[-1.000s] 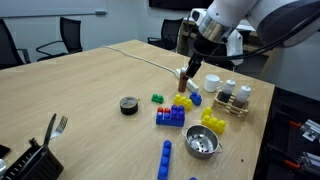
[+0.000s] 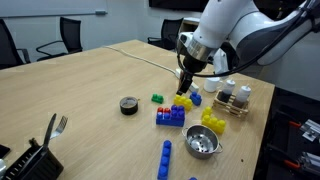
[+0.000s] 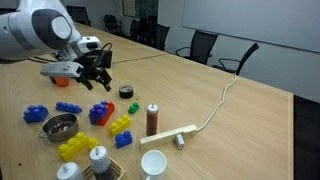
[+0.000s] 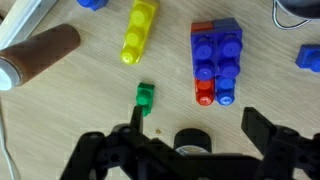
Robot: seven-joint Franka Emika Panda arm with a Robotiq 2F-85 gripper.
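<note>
Wide open, with nothing between its fingers, my gripper hangs above the table. Ahead of it in the wrist view are stacked blue and red bricks (image 4: 216,60); a small green brick (image 4: 145,96) lies near the left finger. A yellow brick (image 4: 139,31) sits farther off, beside a brown cylinder (image 4: 38,58). A black round object (image 4: 192,141) shows low between the fingers. In exterior view 1 the gripper (image 2: 182,84) is over the area of the yellow bricks (image 2: 182,101), behind the blue and red stack (image 2: 170,117).
A metal pot (image 2: 202,142) and a long blue brick (image 2: 165,160) lie toward the front. A rack with white-topped shakers (image 2: 236,97) stands right, near a white mug (image 3: 154,165). At left is a black utensil holder (image 2: 36,162). The left side of the table is mostly clear.
Over the last second the arm has come lower, bringing the gripper down in front of the brown cylinder in exterior view 1. The objects on the table have not moved.
</note>
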